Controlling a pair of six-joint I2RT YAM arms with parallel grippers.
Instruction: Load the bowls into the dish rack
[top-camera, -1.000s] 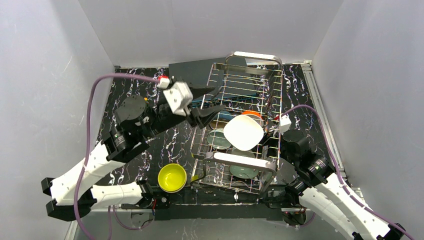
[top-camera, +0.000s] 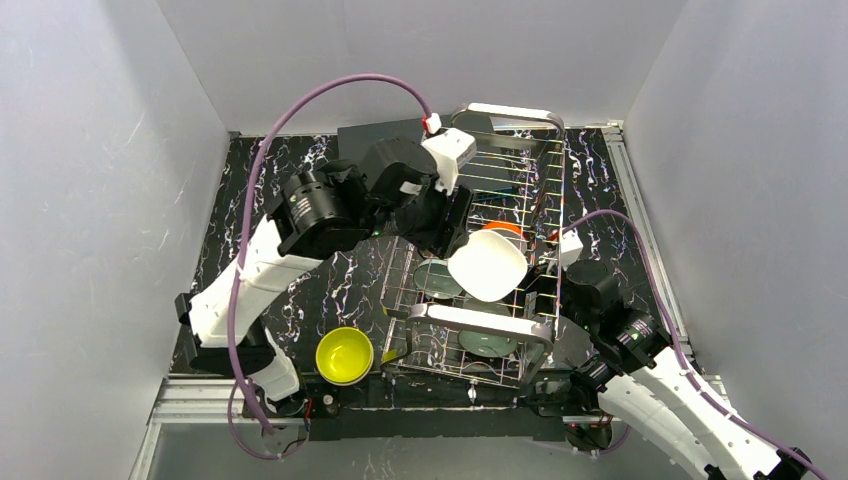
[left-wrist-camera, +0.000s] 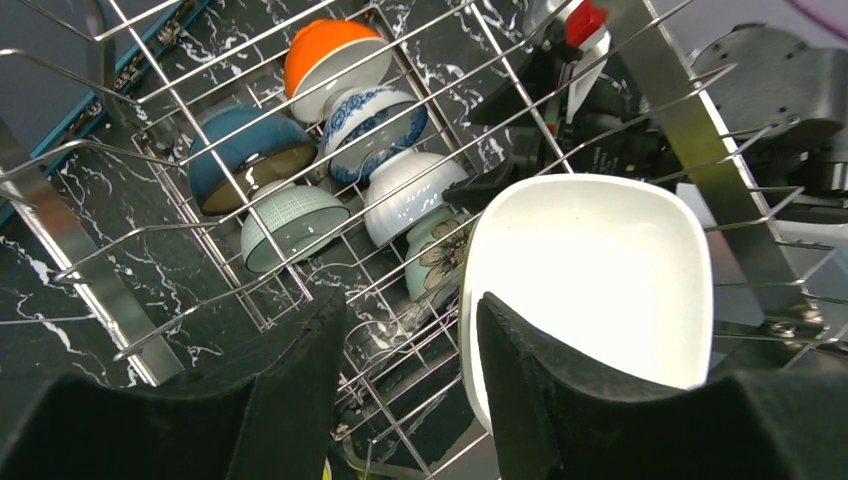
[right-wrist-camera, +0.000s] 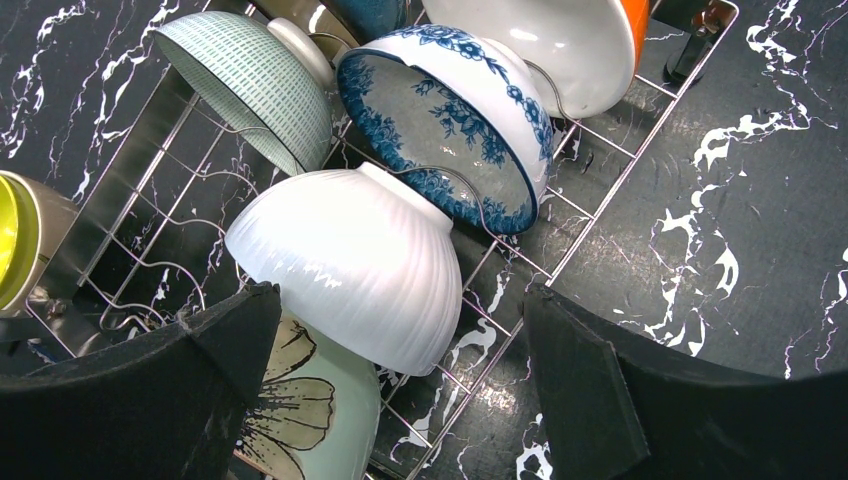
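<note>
My left gripper is part open above the upper tier, beside the near edge of a square white bowl (left-wrist-camera: 590, 280) resting there. Below, in the lower tier, stand an orange bowl (left-wrist-camera: 330, 45), a blue bowl (left-wrist-camera: 232, 140), a green dotted bowl (right-wrist-camera: 240, 90), a blue-patterned bowl (right-wrist-camera: 445, 140), a white ribbed bowl (right-wrist-camera: 350, 270) and a celadon flower bowl (right-wrist-camera: 340, 420). My right gripper stands open low at the rack's right, its fingers either side of the white ribbed bowl's lower part in its view. A yellow bowl (top-camera: 343, 355) sits left of the rack.
The two-tier wire rack (top-camera: 480, 321) fills the middle of the counter, with a dark board (top-camera: 365, 140) behind it. The marble counter (top-camera: 300, 310) left of the rack is mostly clear. Grey walls enclose the sides and back.
My left gripper has swung right and downward over the rack to the white square bowl, and its fingers look closer together. The right arm and the bowls have not moved.
</note>
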